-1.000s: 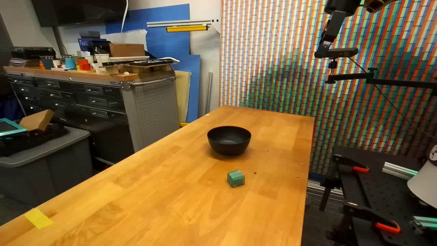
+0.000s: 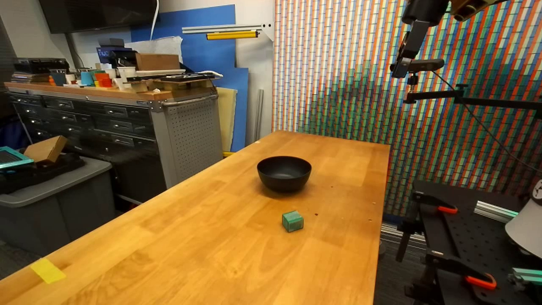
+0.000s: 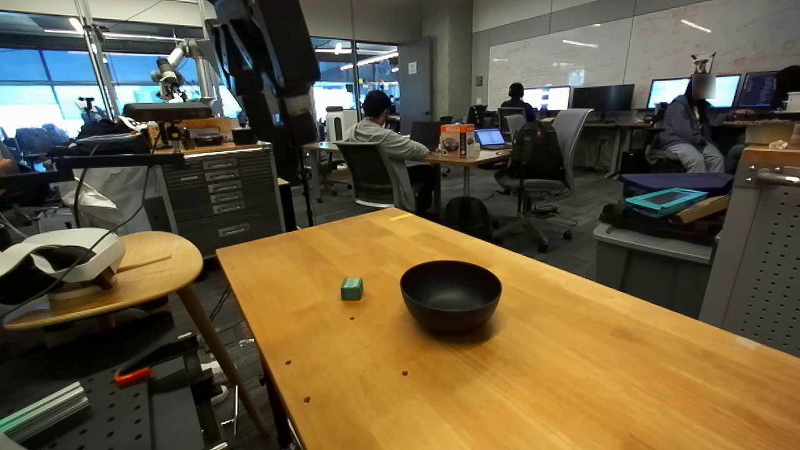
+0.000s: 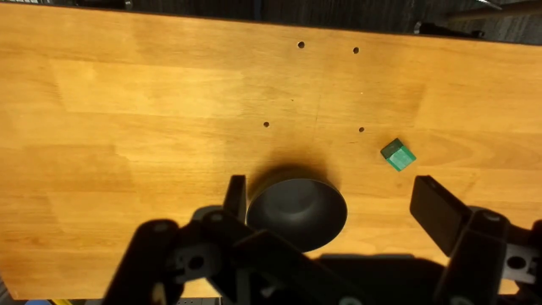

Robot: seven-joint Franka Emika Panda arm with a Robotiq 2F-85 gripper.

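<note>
A small green cube (image 2: pixel 292 221) rests on the wooden table, a short way from a round black bowl (image 2: pixel 284 173). The bowl stands upright, and its inside looks empty in the wrist view. High above the tabletop, at the upper right of exterior view 1, hangs my gripper (image 2: pixel 400 68). From the wrist, the gripper is open, its two fingers wide apart with nothing held. Below and between them the bowl (image 4: pixel 300 213) shows, partly covered by the gripper's body. The cube (image 4: pixel 399 154) lies farther off, above the right finger in that view.
Bare wood surrounds both objects on the table (image 3: pixel 600 375). A strip of yellow tape (image 2: pixel 48 270) marks the near left edge. A camera on a black arm (image 2: pixel 432 95) stands near my gripper, beyond the table's right side.
My gripper has come down very slightly in exterior view 1. The cube and the bowl have stayed where they were.
</note>
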